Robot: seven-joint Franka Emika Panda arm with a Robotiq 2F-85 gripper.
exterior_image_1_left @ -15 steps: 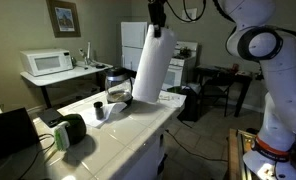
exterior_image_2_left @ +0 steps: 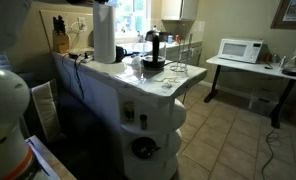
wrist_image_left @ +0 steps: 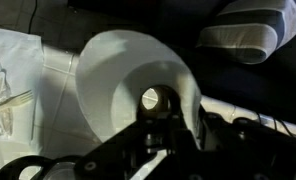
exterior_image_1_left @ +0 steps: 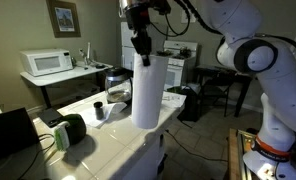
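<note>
A tall white paper roll [exterior_image_1_left: 146, 92] hangs nearly upright under my gripper [exterior_image_1_left: 144, 58] in exterior view 1. The gripper is shut on its upper end. In exterior view 2 the roll [exterior_image_2_left: 104, 38] is seen at the upper left, over the counter's end. Looking down in the wrist view, the roll's round white end [wrist_image_left: 100, 85] surrounds a dark core with a silver disc [wrist_image_left: 150, 98]. The dark gripper overlaps the near side of that core, so its exact contact is hidden. Whether the roll's bottom touches the counter I cannot tell.
The tiled counter [exterior_image_1_left: 118, 137] carries a coffee maker [exterior_image_1_left: 118, 86], a dark cup [exterior_image_1_left: 99, 110] and a green-black round object [exterior_image_1_left: 74, 128]. A paper with a fork [wrist_image_left: 10, 100] lies left in the wrist view. Mid-counter tiles are largely bare.
The roll has come down and to the left in exterior view 1, swinging from tilted to nearly upright. My arm has lowered with it.
</note>
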